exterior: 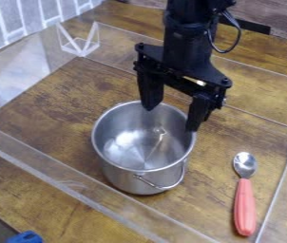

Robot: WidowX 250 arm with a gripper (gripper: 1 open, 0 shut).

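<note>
A black gripper [172, 99] hangs over the back rim of a steel pot [141, 161], its two fingers apart and pointing down, with nothing seen between them. The pot stands upright on the wooden table, and a small light item, too small to tell, shows inside it. To the pot's right lies a spoon [244, 199] with a pink handle and a metal bowl.
Clear low walls border the wooden work area [51, 109]. The table left of the pot is bare. A blue object [25, 236] sits at the lower left corner, and a white brick-patterned wall stands at the top left.
</note>
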